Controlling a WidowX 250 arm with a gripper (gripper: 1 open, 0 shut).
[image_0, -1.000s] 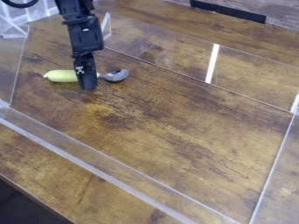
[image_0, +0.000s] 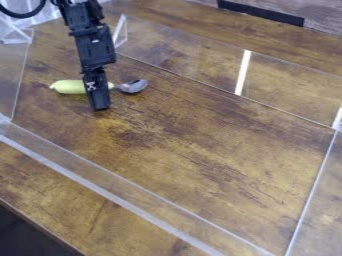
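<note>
My black gripper (image_0: 99, 100) hangs from the arm at the upper left, low over the wooden table, its fingertips in front of a pale yellow-green elongated object (image_0: 70, 87) that lies on the table. A small silver spoon-like object (image_0: 131, 86) rests just to the right of it. The gripper looks shut; whether it touches the yellow-green object cannot be told, as part of that object is hidden behind it.
Clear plastic walls (image_0: 193, 233) border the wooden work area (image_0: 214, 150), with white tape at a joint toward the back. The middle and right of the area are bare. A dark strip lies beyond at the top.
The gripper has shifted very slightly downward, toward the viewer. The two objects on the table look unmoved.
</note>
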